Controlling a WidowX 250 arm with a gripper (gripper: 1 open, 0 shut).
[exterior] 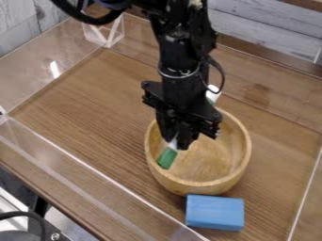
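My black gripper (179,134) is low over a tan bowl (219,168), on its left side. It is shut on an object with a white upper part and a green part (167,158) that points down into the bowl. The fingertips are dark and partly hard to make out.
A blue block (214,213) lies just in front of the bowl. A white item (213,96) shows behind the arm. The wooden table (75,113) is clear to the left, with clear plastic walls along its edges.
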